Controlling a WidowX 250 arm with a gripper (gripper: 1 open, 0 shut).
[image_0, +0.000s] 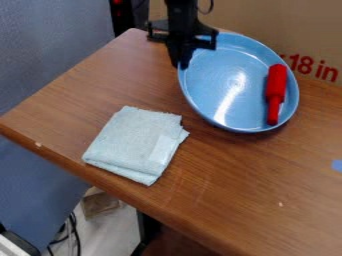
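A blue plate lies toward the back right of the wooden table, with a red object on its right side. My black gripper reaches down to the plate's upper left rim; whether its fingers are closed on that rim is hard to tell. A folded pale cloth lies on the table in front and to the left of the plate.
The wooden table has free room at the left and front right. A cardboard panel stands behind it. The table's left edge drops to a floor with cables.
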